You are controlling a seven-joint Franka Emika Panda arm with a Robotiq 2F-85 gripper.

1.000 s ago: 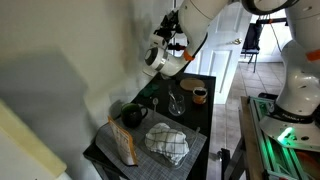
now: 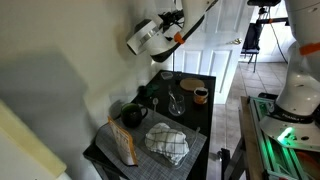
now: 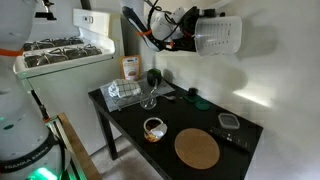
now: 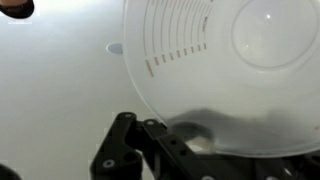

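A large clear plastic measuring container with red graduation marks [image 4: 178, 25] fills the upper part of the wrist view. In exterior view 2 this translucent container [image 3: 218, 36] hangs high above the black table, near the wall. My gripper [image 3: 193, 20] is shut on its thin rim, at the container's left side there. From the wrist, the dark gripper shows at the bottom, with the container's edge at it; the fingertips are partly hidden. In exterior view 1 the raised arm [image 2: 150, 40] is clear of the tabletop.
Below, the black table [image 3: 175, 175] carries a round tan board [image 3: 197, 149], a mug [image 3: 155, 129], a drinking glass [image 3: 148, 100], a small clear box [image 3: 229, 121] and a green mug [image 3: 153, 77]. A checked cloth [image 2: 167, 143] lies on the rack. The wall is close behind.
Over the last second the arm has risen clearly above the table and shifted a little to the left in exterior view 1. The things on the table have stayed put.
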